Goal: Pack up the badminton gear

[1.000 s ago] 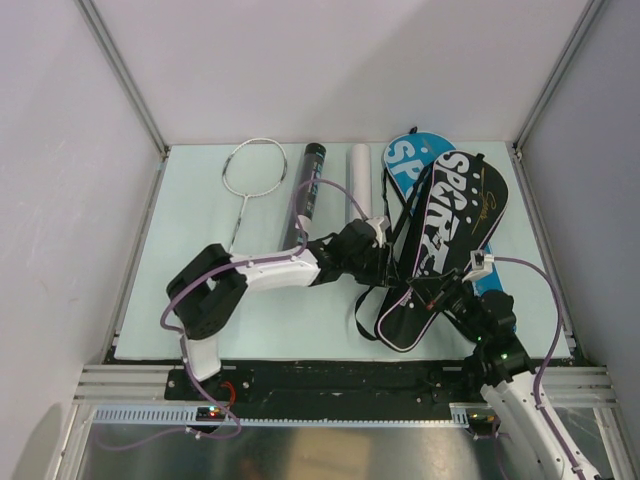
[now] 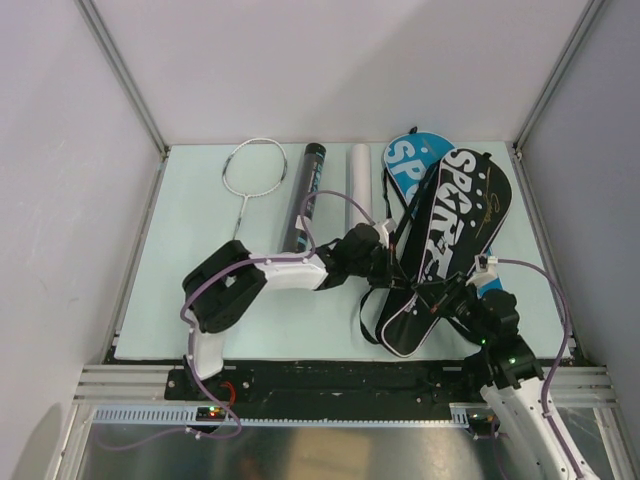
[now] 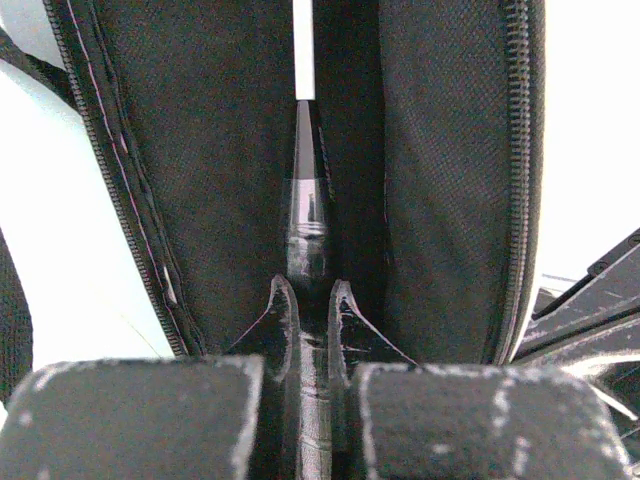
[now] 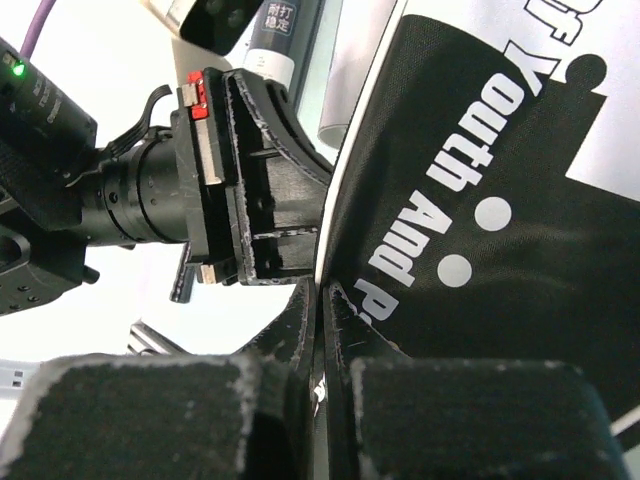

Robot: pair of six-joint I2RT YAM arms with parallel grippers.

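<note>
The black racket bag [image 2: 455,215] with white lettering lies slanted on the right of the table. Its zipped mouth is spread in the left wrist view, where a racket's white shaft [image 3: 304,50] and dark handle [image 3: 307,235] rest against the black lining. My left gripper has one finger on each side of that handle; whether they press on it is unclear. At the bag's lower part, my right gripper is shut on the bag's thin white-piped edge. A loose white racket [image 2: 254,190] lies at the back left.
A dark shuttlecock tube [image 2: 304,198] and a pale tube [image 2: 359,185] lie at the back middle. Beneath the black bag is a blue bag [image 2: 425,147]. Both grippers are close together; the left and front table is otherwise clear.
My left arm has shifted slightly right and toward the front, its gripper staying at the bag. The right gripper moved very little; the bag's lettered flap spread a little to the right.
</note>
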